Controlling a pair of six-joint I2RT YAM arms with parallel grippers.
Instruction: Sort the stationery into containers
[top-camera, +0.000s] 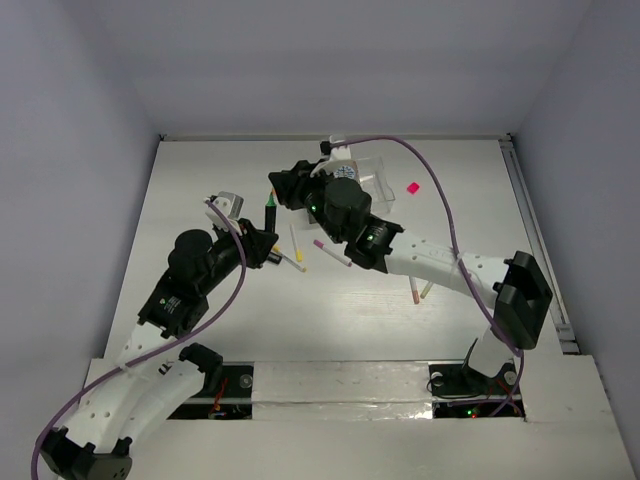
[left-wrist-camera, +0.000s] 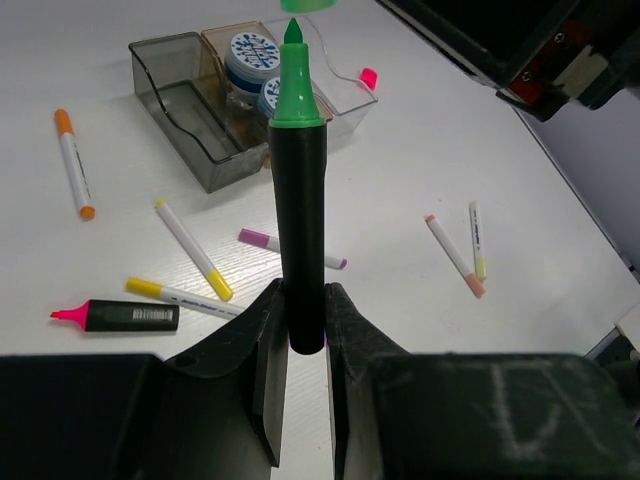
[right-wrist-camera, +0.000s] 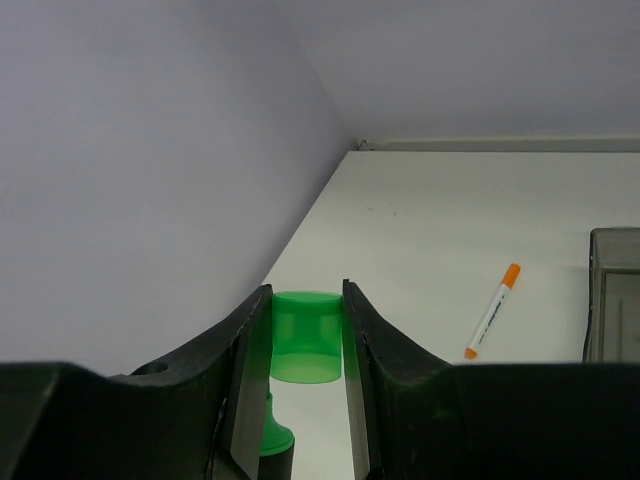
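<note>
Upright in my left gripper, which is shut on its lower end, stands an uncapped black highlighter (left-wrist-camera: 300, 190) with a green tip pointing up. Just above the tip, apart from it, the green cap (right-wrist-camera: 307, 338) is between the fingers of my right gripper, which touch it on both sides. In the top view the two grippers meet left of the clear containers (left-wrist-camera: 215, 165). On the table lie a pink highlighter (left-wrist-camera: 130, 316) without its cap, an orange marker (left-wrist-camera: 75, 165), yellow markers (left-wrist-camera: 195, 250) and a purple marker (left-wrist-camera: 260, 240).
White-lidded jars (left-wrist-camera: 252, 55) occupy part of the containers. A pink cap (top-camera: 413, 188) rests to their right. Two pale markers (left-wrist-camera: 455, 255) lie farther right, partly under the right arm in the top view. The table's front middle (top-camera: 320, 320) is clear.
</note>
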